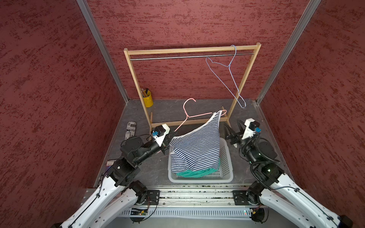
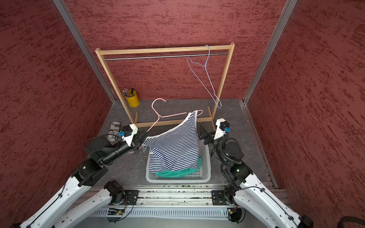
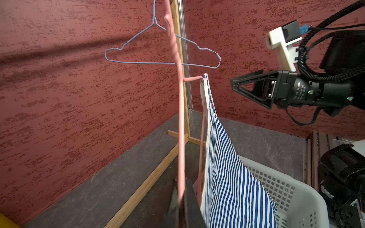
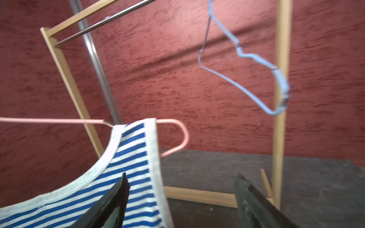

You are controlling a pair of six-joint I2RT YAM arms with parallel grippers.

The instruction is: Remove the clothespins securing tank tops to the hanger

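A pink hanger (image 1: 201,114) is held at its left side by my left gripper (image 1: 166,137), which is shut on it; in the left wrist view its wire (image 3: 181,125) runs up from between the fingers. The blue-and-white striped tank top (image 1: 195,146) hangs from the hanger, one strap (image 4: 151,133) near the hanger's right end, the body draping into the basket. I cannot make out a clothespin on that strap. My right gripper is open to the right of that strap, blurred in its wrist view, with nothing visible held.
The white basket (image 1: 229,167) holds green cloth (image 1: 192,174). A blue hanger (image 1: 237,93) hangs on the wooden rack (image 1: 192,49). A yellow cup (image 1: 148,100) stands at back left, a grey-white object (image 1: 130,129) lies on the left floor.
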